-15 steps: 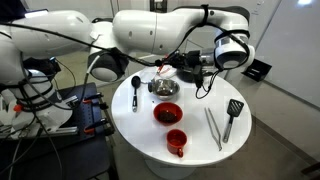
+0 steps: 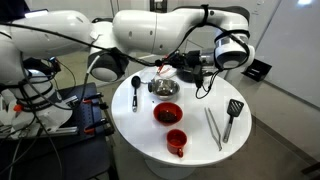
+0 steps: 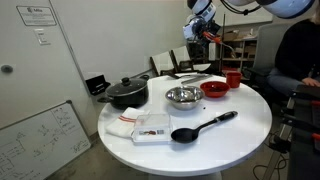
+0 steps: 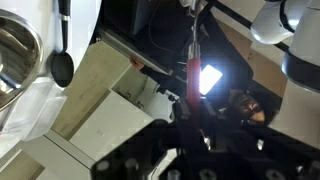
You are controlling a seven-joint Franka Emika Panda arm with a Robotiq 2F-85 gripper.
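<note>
My gripper is shut on a slim red-handled utensil [image 4: 193,82], whose thin metallic end points away from the fingers in the wrist view. What kind of utensil it is cannot be made out. Held sideways above the round white table [image 2: 205,150], the gripper is well clear of the dishes below. On the table are a steel bowl [image 3: 184,96], a red bowl [image 2: 167,113] and a red mug [image 2: 176,142]. The red bowl has something dark inside.
A black lidded pot [image 3: 126,92], a clear plastic box [image 3: 151,126], a white cloth [image 3: 122,121] and a black ladle [image 3: 203,127] share the table. Tongs [image 2: 213,128] and a black spatula [image 2: 233,116] lie at its right side. The front left part is bare.
</note>
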